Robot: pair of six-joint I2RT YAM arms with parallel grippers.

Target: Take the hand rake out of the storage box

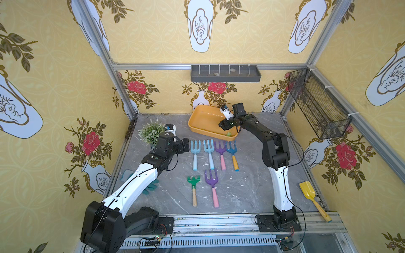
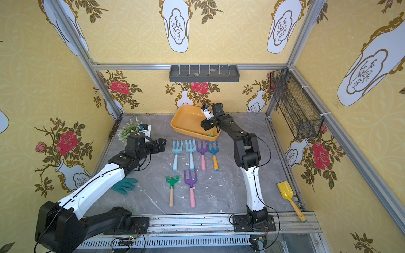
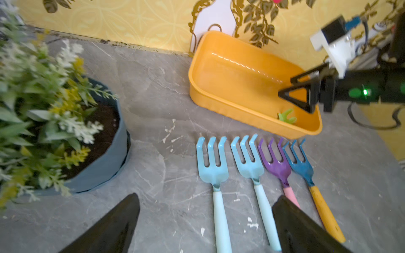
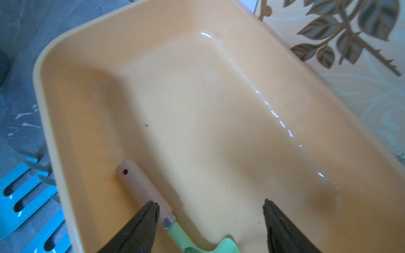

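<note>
An orange box (image 1: 206,116) stands at the back. In it, along the near wall, lies a small tool with a pinkish handle (image 4: 141,183) and light green head (image 4: 219,248), partly cut off in the right wrist view. My right gripper is open above it, inside or over the box's right part. My left gripper is open beside the potted plant, over the table left of a row of rakes, holding nothing.
Four rakes (image 1: 210,149) lie in a row before the box, with a green rake (image 1: 194,189) and a purple rake (image 1: 213,189) nearer. A plant (image 3: 42,126) is at left, a yellow scoop (image 1: 310,194) at right. A wire basket (image 1: 316,105) hangs on the right.
</note>
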